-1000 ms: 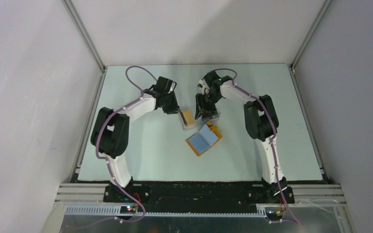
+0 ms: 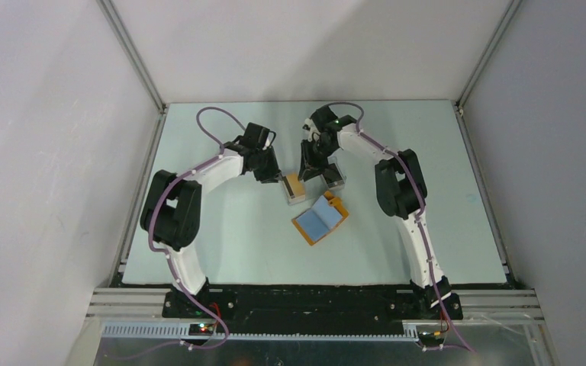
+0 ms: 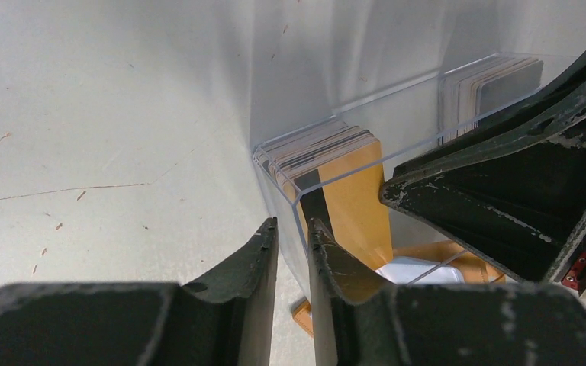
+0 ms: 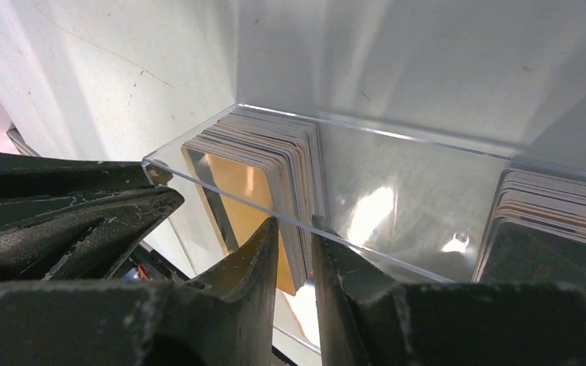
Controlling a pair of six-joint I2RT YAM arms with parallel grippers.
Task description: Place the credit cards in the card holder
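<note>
A clear box (image 4: 427, 156) holds two stacks of cards, one at each end. Gold faces the near stack (image 3: 355, 210); the other stack (image 4: 553, 221) is dark-faced. At the box's left end, my left gripper is shut on its clear wall. My right gripper has its fingertips a small gap apart at the gold stack, with card edges showing between them. Whether the fingers press on any card cannot be made out. The card holder (image 2: 295, 223), brown with pale blue inside, lies spread on the table in front of the box.
The left finger housing stands close beside the gold stack in the right wrist view, and both arms crowd the box. Bare table (image 2: 236, 229) lies to the left and right of the box and holder.
My right gripper has shifted left, from the dark stack's side of the box towards the gold stack. The left arm has barely moved, and box and card holder are where they were.
</note>
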